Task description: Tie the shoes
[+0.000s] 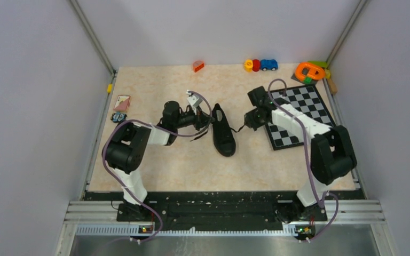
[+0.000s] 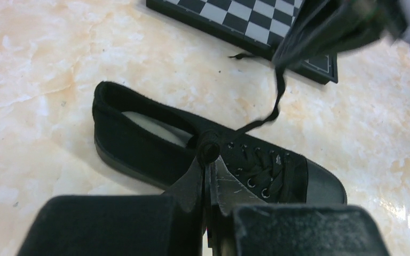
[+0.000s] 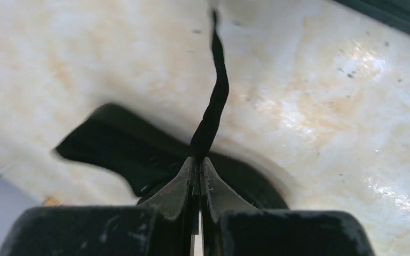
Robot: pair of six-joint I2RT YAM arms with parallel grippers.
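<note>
A black low canvas shoe (image 1: pixel 224 138) lies lengthwise in the middle of the table, toe toward the front edge. My left gripper is shut on a black shoelace, a loop of it bunched at the fingertips above the shoe's lacing. My right gripper, raised to the right of the shoe, is shut on the other lace, which stretches from its fingertips back toward the shoe; in the left wrist view that lace hangs slack with a bend.
A checkerboard (image 1: pixel 304 101) lies at the right, partly under the right arm. Toys (image 1: pixel 267 64) line the back edge, and small objects (image 1: pixel 123 102) lie at the left. The table's front middle is clear.
</note>
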